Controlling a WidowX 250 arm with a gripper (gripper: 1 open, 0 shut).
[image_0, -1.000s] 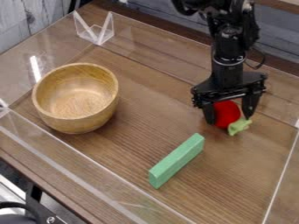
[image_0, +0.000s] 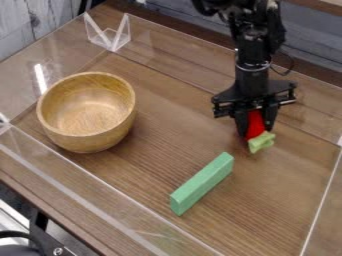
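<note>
The black gripper (image_0: 251, 118) reaches down at the right of the table, its fingers closed around a red object (image_0: 253, 127) that has a light green part (image_0: 261, 142) at its lower end. The fingers hide much of the red object.
A wooden bowl (image_0: 86, 110) sits at the left. A green block (image_0: 202, 183) lies at the lower middle. A clear plastic stand sits at the upper left. The middle of the table (image_0: 160, 90) is clear.
The gripper's fingers have drawn closer together onto the red object and shifted slightly left. Less of the red shows, and the green part sits a little further left.
</note>
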